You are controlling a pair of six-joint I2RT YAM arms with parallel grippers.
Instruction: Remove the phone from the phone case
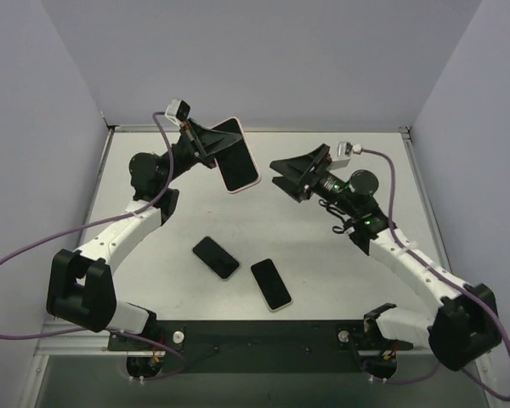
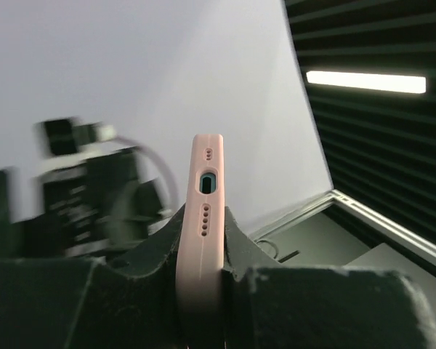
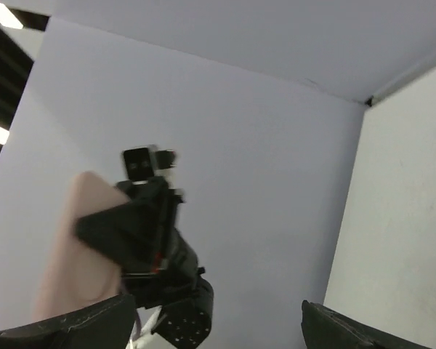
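Observation:
A phone in a pale pink case (image 1: pixel 238 167) is raised over the left part of the table, with my left gripper (image 1: pixel 212 144) shut on it. In the left wrist view the case's pink edge (image 2: pixel 202 196) stands upright between that gripper's black fingers. My right gripper (image 1: pixel 293 176) is open, a little to the right of the phone and apart from it; its two fingertips show at the bottom of the right wrist view, where the pink case (image 3: pixel 80 262) is blurred at the left.
Two dark phones (image 1: pixel 215 257) lie on the white table (image 1: pixel 323 272) toward the front. Grey walls (image 1: pixel 467 170) stand at the sides and back; the rest of the tabletop is mostly clear.

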